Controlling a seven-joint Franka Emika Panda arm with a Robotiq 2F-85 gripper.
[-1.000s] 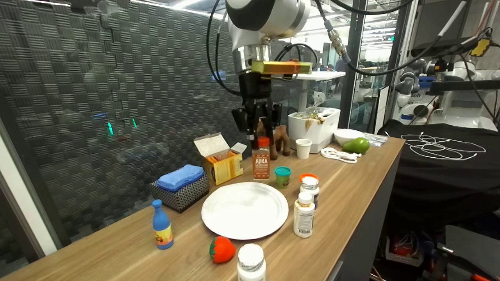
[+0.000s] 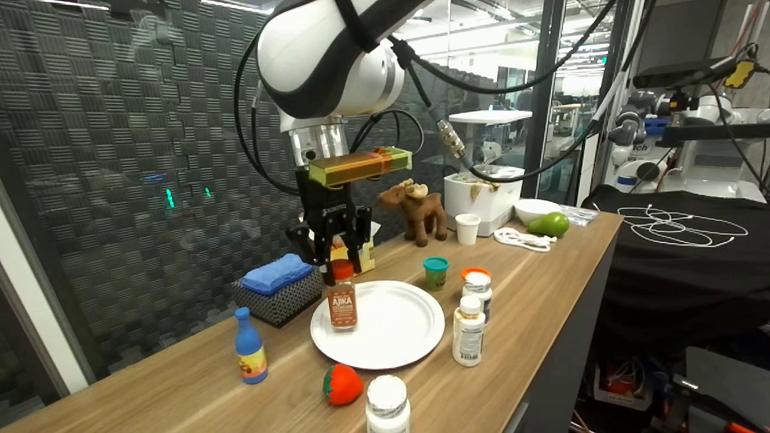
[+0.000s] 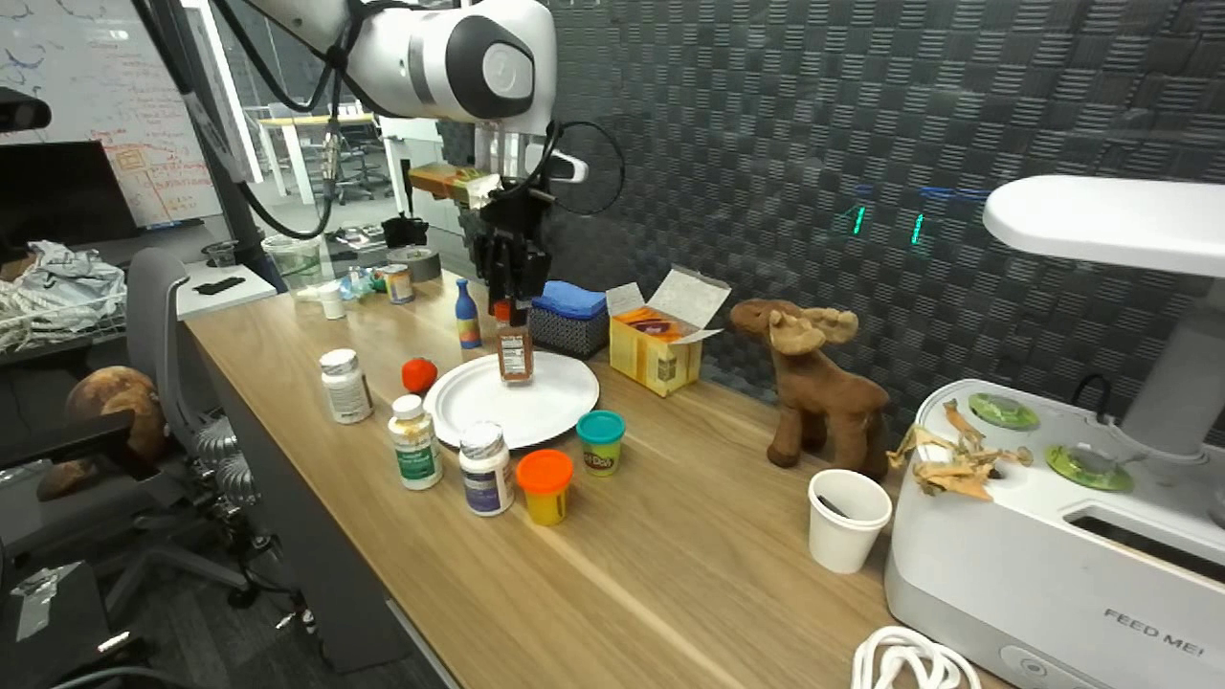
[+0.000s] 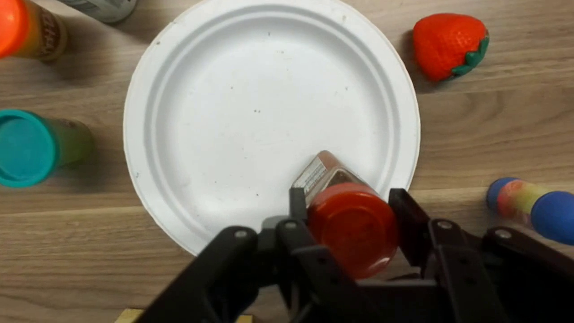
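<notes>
My gripper is shut on the red cap of a spice bottle labelled Ajika (image 2: 343, 307). The bottle hangs upright from the fingers, over the side of a white plate (image 2: 404, 328) nearest the dark wall. In the wrist view the red cap (image 4: 352, 229) fills the space between the fingers, and the bottle's clear body shows just past it. From these views I cannot tell whether its base touches the plate. Otherwise the plate (image 4: 258, 91) is bare.
Around the plate stand a blue toy bottle (image 2: 250, 350), a toy strawberry (image 2: 342, 383), several white pill bottles (image 3: 414, 442), a teal-lidded tub (image 3: 599, 442) and an orange-lidded tub (image 3: 545, 484). Behind are a blue cloth (image 3: 568, 300) on a dark basket and an open yellow box (image 3: 655, 350).
The arm has carried the spice bottle leftward in exterior view 1, from behind the plate near the teal-lidded tub to over the plate. The objects on the table have stayed put.
</notes>
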